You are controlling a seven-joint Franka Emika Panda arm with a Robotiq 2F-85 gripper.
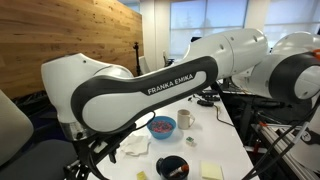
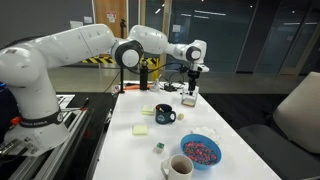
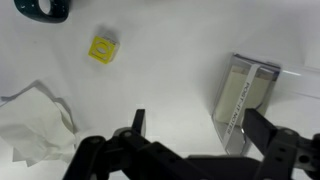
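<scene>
My gripper is open, its two dark fingers apart with nothing between them. In the wrist view, a clear container (image 3: 243,96) with a light strip across it lies on the white table by the right finger. Part of the right finger overlaps its lower edge. In the second exterior view, the gripper (image 2: 193,84) is at the far end of the table, close above that container (image 2: 189,100). A crumpled white cloth (image 3: 36,126) lies to the left, and a small yellow block (image 3: 103,49) sits toward the top left. Exterior view 1 largely hides the fingers.
A dark mug (image 2: 174,113) stands mid-table. Nearer the camera are a blue bowl (image 2: 208,137) with reddish contents, a pale mug (image 2: 180,168) and a small green-marked block (image 2: 159,147). A pale yellow pad (image 1: 211,171) lies flat. Chairs with pale backs and dark seats (image 2: 280,115) border the table.
</scene>
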